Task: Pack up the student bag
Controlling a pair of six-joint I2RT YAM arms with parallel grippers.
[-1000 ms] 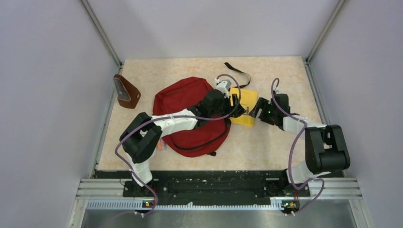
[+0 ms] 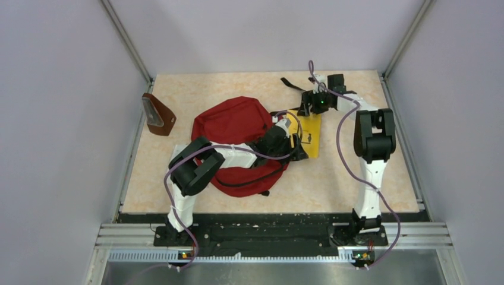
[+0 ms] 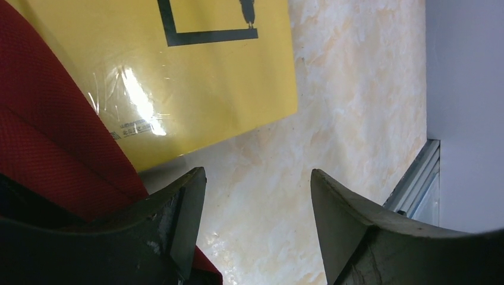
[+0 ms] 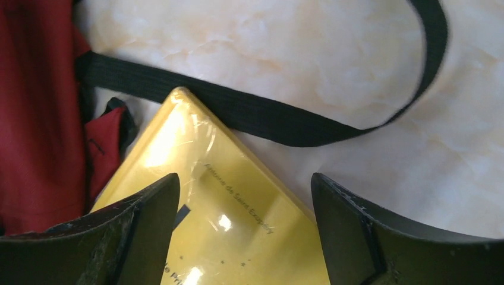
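A yellow book (image 2: 310, 138) lies flat on the table, its left side close against the red bag (image 2: 232, 116). In the left wrist view the near corner of the book (image 3: 208, 95) is ahead of my left gripper, whose fingers stand apart with bare table between them. My right gripper (image 2: 305, 107) is over the book's far end. In the right wrist view the book's far corner (image 4: 238, 196) shows between and beyond the open fingers of my right gripper; neither finger visibly grips it.
A black strap (image 4: 285, 127) runs from the bag past the book's far corner and loops on the table. At the far left stands a brown case (image 2: 159, 116). The table's front right (image 2: 321, 190) is clear.
My right gripper has moved toward the back and left, over the book's far end. The left gripper has come toward the front, to the book's near end. The book stays put.
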